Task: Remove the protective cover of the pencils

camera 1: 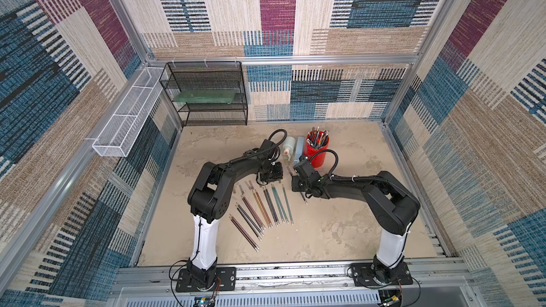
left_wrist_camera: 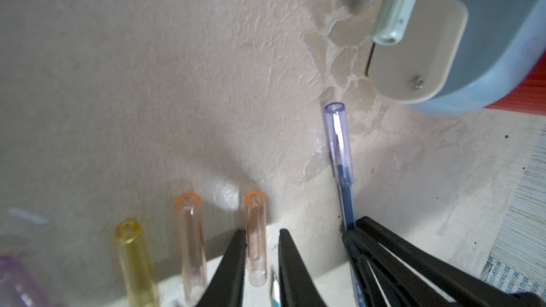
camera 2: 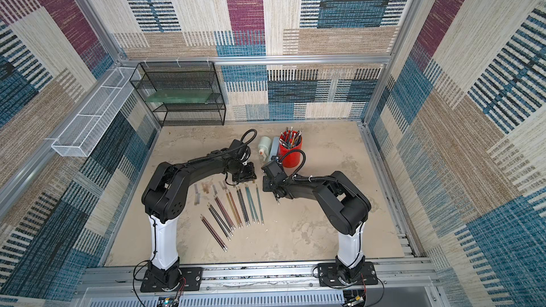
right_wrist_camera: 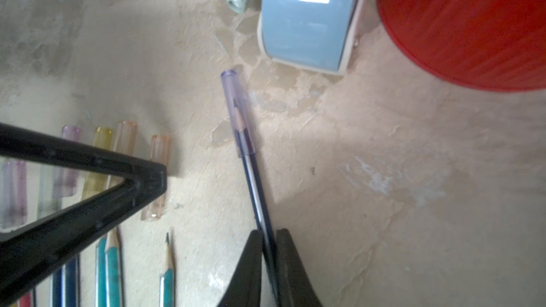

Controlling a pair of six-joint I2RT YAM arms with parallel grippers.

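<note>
A dark blue pencil [right_wrist_camera: 256, 184] lies on the table with a clear purple cover [right_wrist_camera: 234, 108] still over its tip. My right gripper has its fingertips on either side of the pencil's shaft, very close to it; whether they press on it I cannot tell. To its left, my left gripper is partly open, nothing held. Beyond its fingers a loose clear orange cover [left_wrist_camera: 256, 216] lies on the table. Other loose covers lie in a row, including a yellow cover [left_wrist_camera: 133, 261]. Uncovered teal pencils [right_wrist_camera: 112, 255] lie below them.
A light blue device [right_wrist_camera: 310, 17] and the red pencil cup [right_wrist_camera: 455, 28] stand just behind the covered pencil. A pale bottle [camera 1: 288, 146] is beside them. Several bare pencils [camera 1: 245, 216] fan out at front left. Table right of the cup is clear.
</note>
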